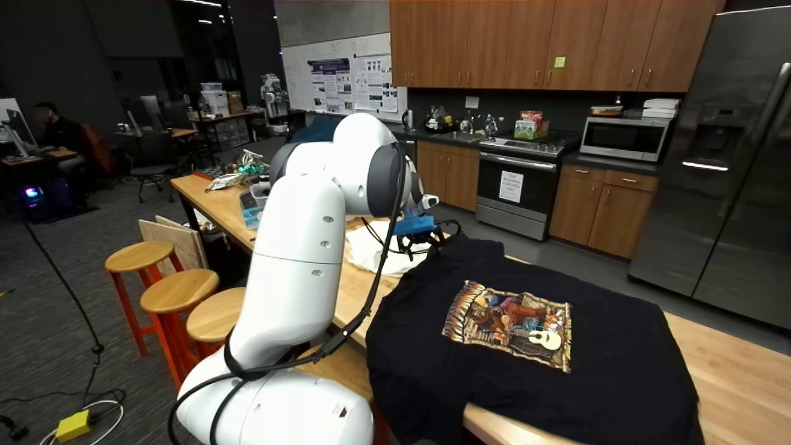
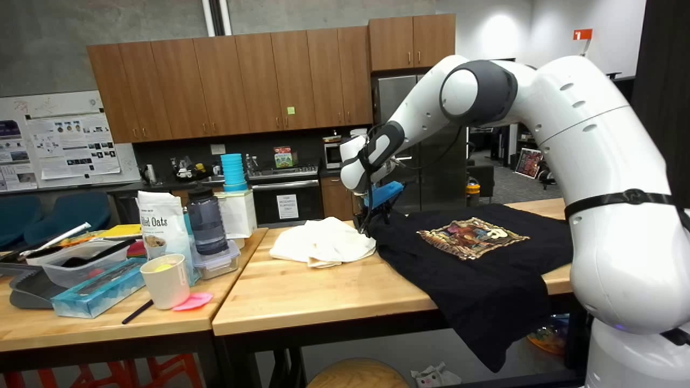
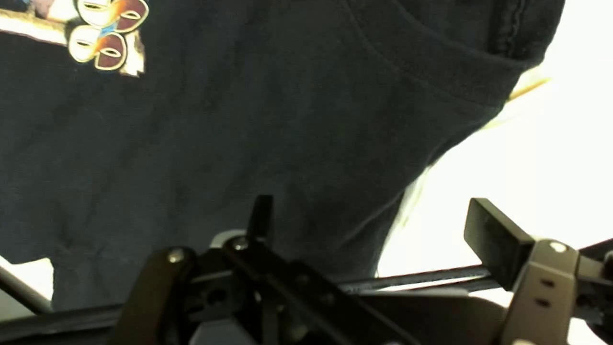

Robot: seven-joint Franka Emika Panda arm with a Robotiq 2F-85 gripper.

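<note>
A black T-shirt point(image 1: 415, 319) with a colourful printed picture point(image 1: 510, 324) lies spread on the wooden table, part of it hanging over the front edge. Its collar point(image 3: 454, 72) shows at the upper right of the wrist view. Beside the shirt's collar end rests a crumpled white cloth point(image 2: 323, 242). My gripper stands open above the shirt's edge near the white cloth, its fingers wide apart with nothing held. In exterior view 2 the gripper's tips are dark against the shirt, so contact is hard to judge.
On a neighbouring table at left in exterior view 2 are an oats bag point(image 2: 161, 223), a dark bottle point(image 2: 207, 223), a white mug point(image 2: 165, 281) and a tissue box point(image 2: 100, 288). Bare wood point(image 2: 323, 284) lies in front of the white cloth. Stools point(image 1: 179, 290) stand beside the table.
</note>
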